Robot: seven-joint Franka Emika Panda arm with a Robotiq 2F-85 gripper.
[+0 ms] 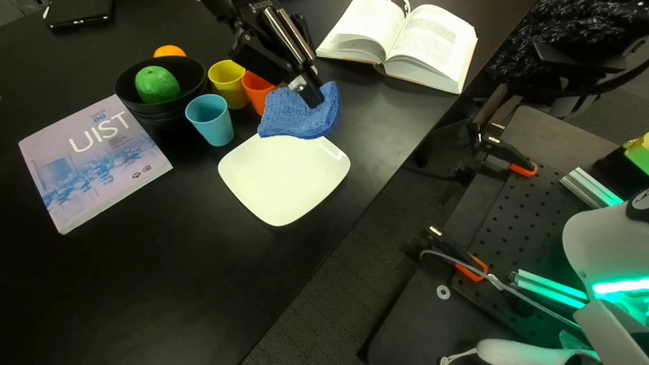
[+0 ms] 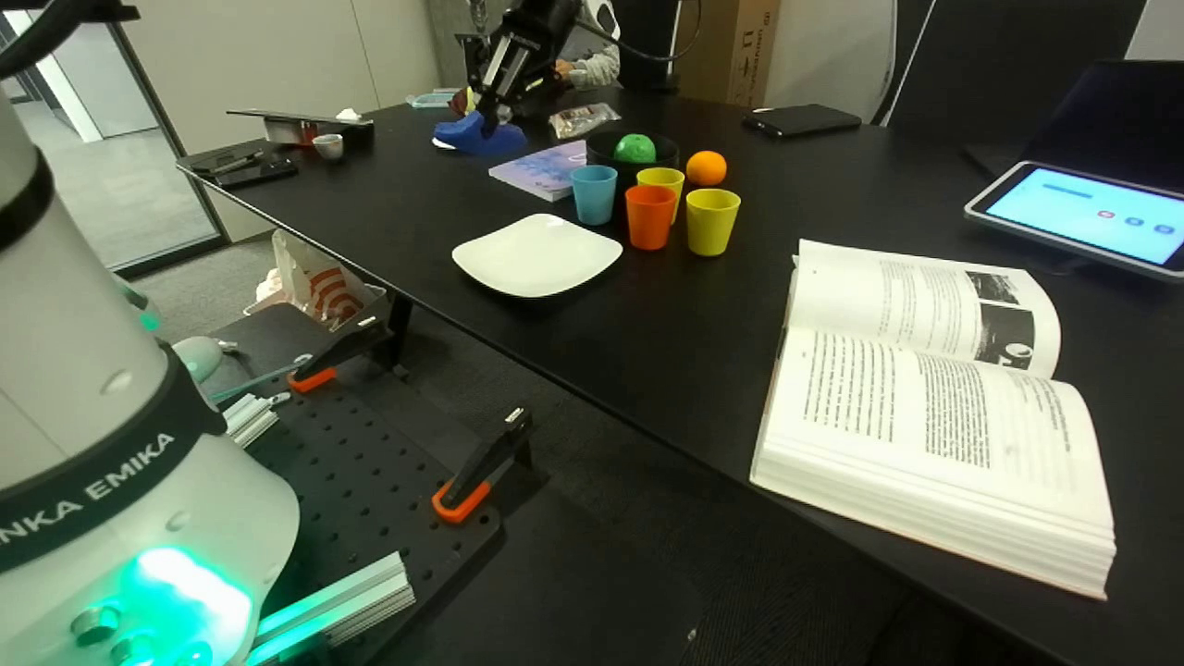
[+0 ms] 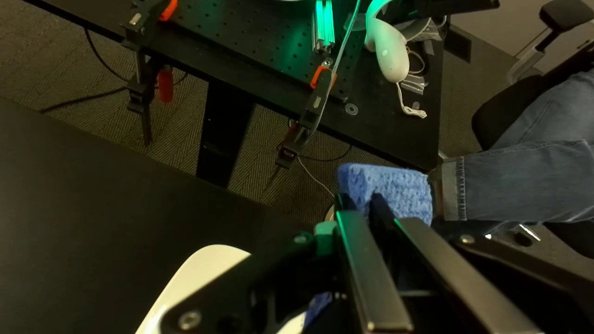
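My gripper [image 1: 312, 97] is shut on a blue cloth [image 1: 292, 115], which spreads out on both sides of the fingers. In exterior view 1 the cloth overlaps the far edge of a white square plate [image 1: 283, 182]. Exterior view 2 instead puts the cloth [image 2: 477, 135] well beyond the plate [image 2: 538, 256], so it is held in the air away from it. From the wrist, the cloth [image 3: 401, 192] shows beyond the fingertips, and part of the plate [image 3: 189, 278] appears at lower left.
Blue [image 1: 210, 119], yellow [image 1: 228, 84] and orange [image 1: 258, 91] cups stand beside black bowls [image 1: 121, 91] holding a green fruit [image 1: 157, 84]. A UIST book [image 1: 94, 161] lies left of them; an open book [image 1: 401, 42] is at the far side. The table's near left is bare.
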